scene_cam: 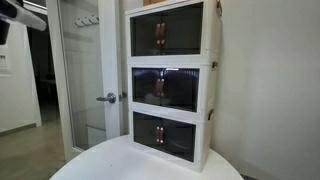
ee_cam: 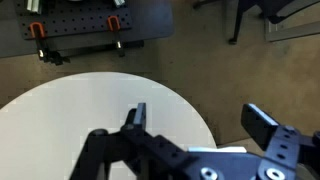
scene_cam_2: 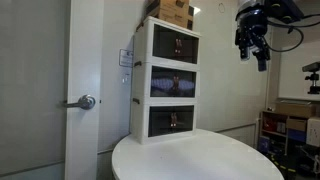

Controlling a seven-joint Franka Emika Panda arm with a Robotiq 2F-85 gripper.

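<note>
A white cabinet of three stacked units (scene_cam_2: 139, 88) stands on a round white table (scene_cam_2: 205, 150). Its dark doors (scene_cam: 180, 88) look shut at every level, with brown handles (scene_cam: 160, 88) paired at the middle. High to the right of the cabinet, well clear of it and above the table, hangs my gripper (scene_cam_2: 253, 58). Its two dark fingers (ee_cam: 138, 117) stand wide apart in the wrist view, with only floor and table edge showing between them. The cabinet is out of the wrist view.
Brown boxes (scene_cam_2: 172, 10) sit on top of the cabinet. A door with a metal handle (scene_cam_2: 86, 102) is to its left. The tabletop in front of the cabinet is bare. A dark perforated plate (ee_cam: 80, 20) with clamps borders the table in the wrist view.
</note>
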